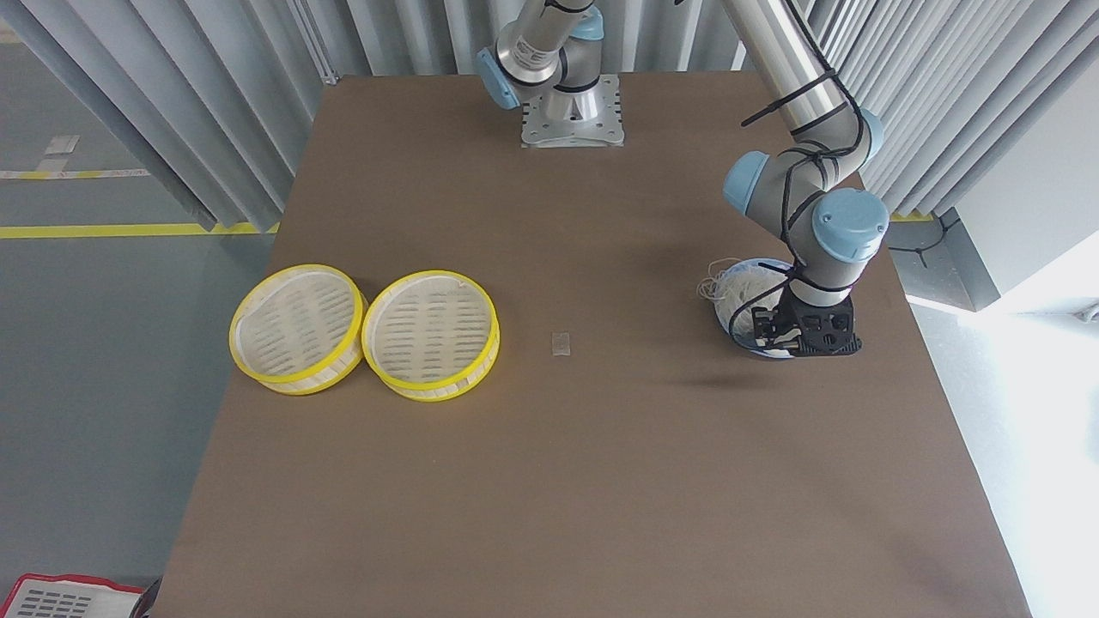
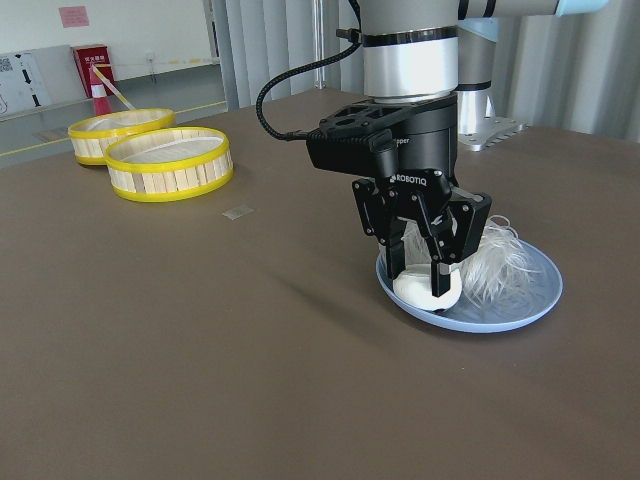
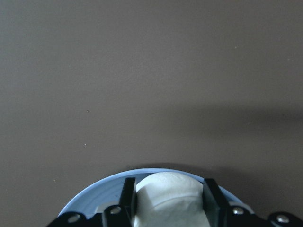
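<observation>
My gripper (image 2: 418, 275) is down inside a blue plate (image 2: 540, 300) on the right side of the table, its two fingers on either side of a smooth white round piece (image 3: 168, 198). Whether they grip it is not clear. Pale stringy strands (image 2: 500, 268) lie on the plate beside the white piece, behind the gripper in the left view. In the wrist view the white piece fills the space between the fingertips, with the plate's rim around it. From the front, the wrist hides much of the plate.
Two round steamer-like trays with yellow rims (image 1: 433, 330) (image 1: 295, 324) sit side by side on the left of the table (image 1: 598, 474). My arm's base (image 1: 572, 129) stands at the back. The table's middle and front are clear apart from a small grey patch (image 1: 561, 344).
</observation>
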